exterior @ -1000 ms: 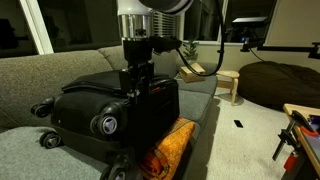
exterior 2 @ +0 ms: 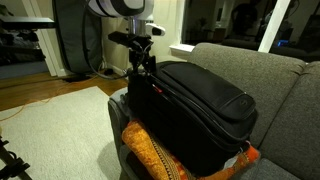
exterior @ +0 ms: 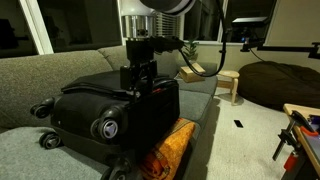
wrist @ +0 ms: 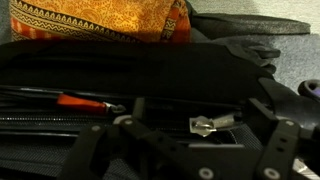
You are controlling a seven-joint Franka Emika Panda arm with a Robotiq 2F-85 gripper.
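Note:
A black soft suitcase (exterior: 108, 118) lies on its side on the sofa, its wheels facing the near side in exterior view 1. My gripper (exterior 2: 142, 66) is at the upper edge of the suitcase (exterior 2: 190, 105), pointing down. In the wrist view the gripper stands open, fingers apart above the zipper side. A silvery zipper pull (wrist: 212, 124) shows between the fingers, nearer the right one; contact cannot be judged. Left of the fingers, a red-orange tab (wrist: 82, 102) lies along the zipper line.
An orange patterned cloth (exterior 2: 152, 152) lies under the suitcase on the grey sofa (exterior: 40, 155). The sofa's backrest (exterior 2: 285, 80) runs behind it. A table (exterior: 305, 140) with items stands at the right, with open carpet (exterior: 240, 145) between.
The gripper's fingers look spread wider than before, both now showing above the suitcase edge. The arm has barely shifted, and the suitcase stays in place.

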